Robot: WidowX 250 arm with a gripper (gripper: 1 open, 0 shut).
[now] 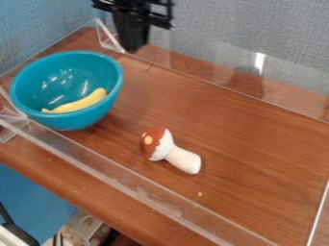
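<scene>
A teal bowl (67, 88) sits at the left of the wooden table, with a yellow banana-like object (77, 102) lying in it. A toy mushroom (172, 151), with a red spotted cap and white stem, lies on its side right of the bowl. My dark gripper (134, 35) is at the top edge, above and behind the bowl, blurred and partly out of frame; whether it is open or shut is unclear.
Clear plastic walls edge the table along the back and front, with a grey textured wall behind. The middle and right of the table are free apart from the mushroom.
</scene>
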